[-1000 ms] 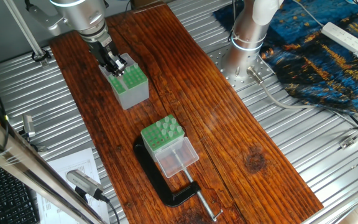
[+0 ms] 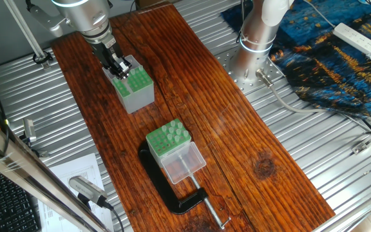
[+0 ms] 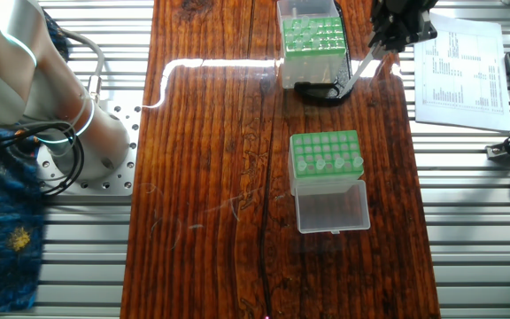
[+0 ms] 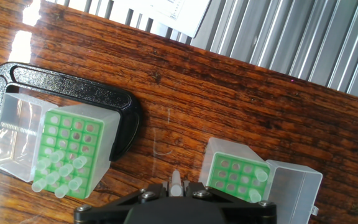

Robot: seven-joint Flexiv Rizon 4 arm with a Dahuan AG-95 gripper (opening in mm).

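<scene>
My gripper is shut on a pale, translucent pipette tip (image 3: 363, 70), which hangs down below its fingers. In exterior view 1 the gripper (image 2: 123, 69) overlaps the rear of a green-topped tip rack (image 2: 137, 96); how high the tip hangs over it cannot be told. That rack (image 4: 231, 171) lies right of the fingers in the wrist view, with a few tips in it. A second green-topped rack (image 2: 168, 136) holds several tips. In the wrist view this rack (image 4: 73, 140) is on the left. Both racks have open clear lids.
A black C-clamp (image 2: 161, 183) stands around the second rack, its screw bar reaching toward the table's near edge. Bare wood (image 2: 224, 129) fills the side toward my own arm's base (image 2: 245, 67). Printed paper (image 3: 460, 71) lies off the table.
</scene>
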